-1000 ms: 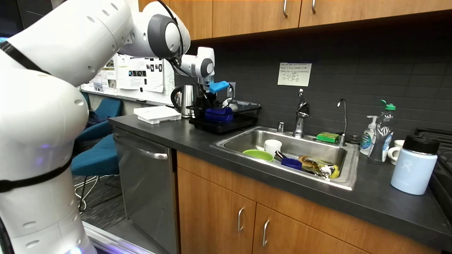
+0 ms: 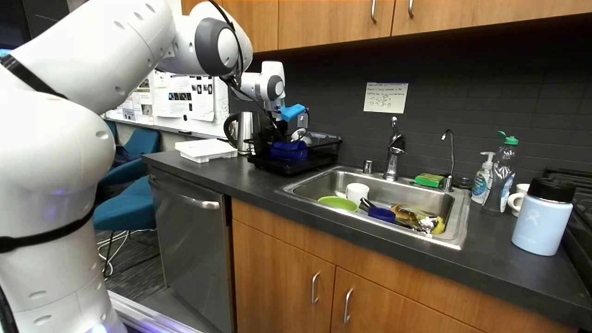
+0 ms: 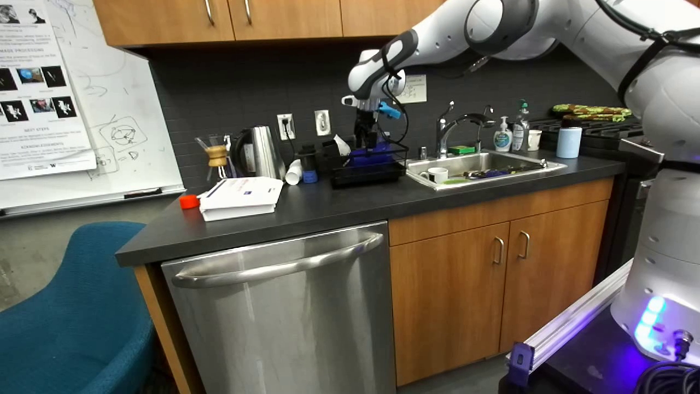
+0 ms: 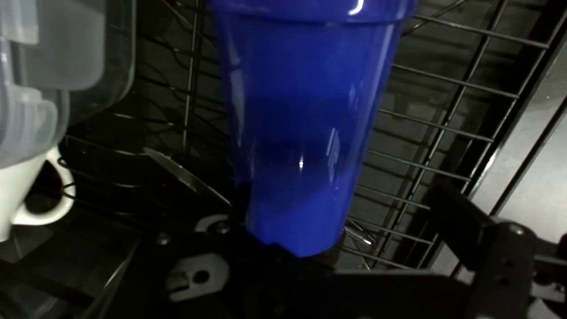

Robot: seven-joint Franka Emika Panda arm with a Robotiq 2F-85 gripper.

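Note:
A blue cup (image 4: 303,122) fills the middle of the wrist view, its broad rim toward the top and its narrow base near my gripper. My fingers stand wide apart: the left one is close against the cup's lower side, and the right finger (image 4: 457,226) is well clear of it. Contact on the left is too dark to tell. In both exterior views the gripper (image 3: 365,131) points down into the black dish rack (image 2: 288,166), beside the blue cup (image 2: 289,150).
A clear plastic container (image 4: 69,58) and a white mug (image 4: 48,196) are also in the rack. To the right lies the sink (image 2: 460,227) with several dishes; to the left stand a kettle (image 3: 263,151) and a white box (image 3: 239,200). Rack wires surround the gripper.
The gripper and wrist have shifted slightly to the right in exterior view 1. The blue cup in the rack has moved a little the same way.

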